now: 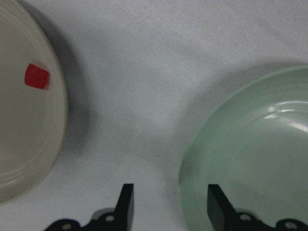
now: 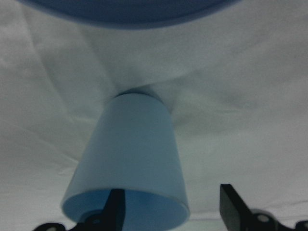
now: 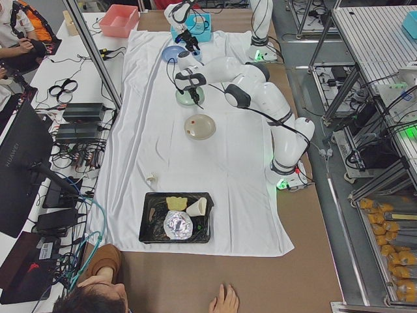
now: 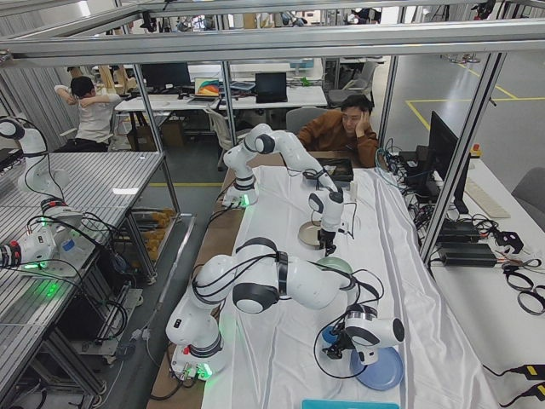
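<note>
A light blue cup (image 2: 126, 144) stands upright on the white cloth, its mouth toward my right gripper, which is open with one finger at the cup's mouth and the other outside it. A blue plate (image 4: 383, 368) is beside it. My left gripper is open and empty over the left edge of a green plate (image 1: 250, 159). A beige plate (image 1: 29, 125) with a small red cube (image 1: 36, 76) sits beside the green plate.
A black tray (image 3: 150, 222) with foil, a yellow piece and a white cup stands at the person's end. A teal bin (image 3: 202, 26) is at the far end. The middle of the cloth is mostly clear.
</note>
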